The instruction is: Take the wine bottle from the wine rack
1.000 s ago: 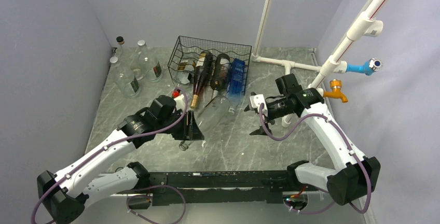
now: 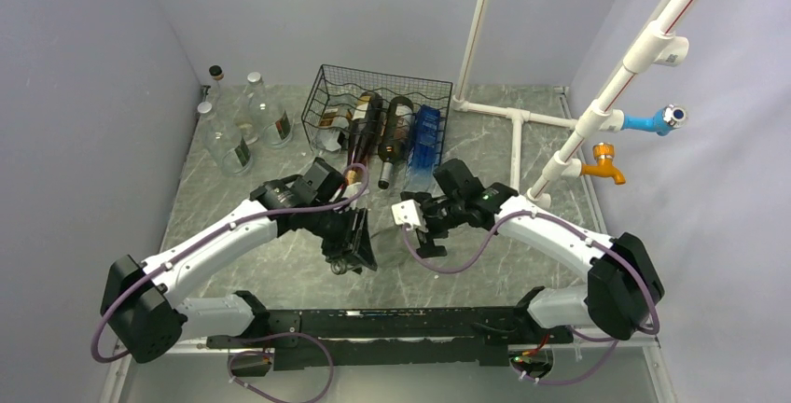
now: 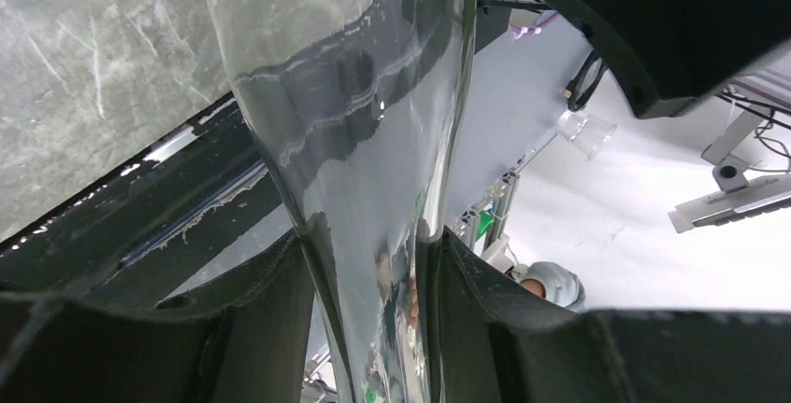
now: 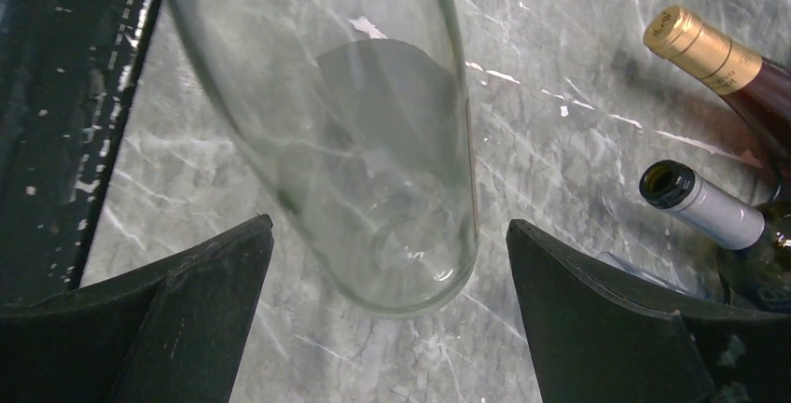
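Note:
My left gripper point(image 2: 350, 244) is shut on a clear glass bottle point(image 3: 354, 142), which it holds above the table's front part; in the left wrist view the glass runs between both fingers. The bottle's base point(image 4: 392, 254) lies between the open fingers of my right gripper, which stands just right of my left in the top view. Behind them, the wire wine rack point(image 2: 379, 77) holds dark bottles point(image 2: 394, 128) and a blue bottle point(image 2: 426, 137), their necks pointing toward me.
Several clear bottles point(image 2: 227, 146) stand at the back left. A white pipe frame point(image 2: 518, 146) with blue and orange taps rises at the right. Bare table point(image 2: 224, 254) shows at the front.
My left gripper and the clear bottle have moved rightward and toward the front. My right gripper has moved leftward and toward the front, closing in on the bottle.

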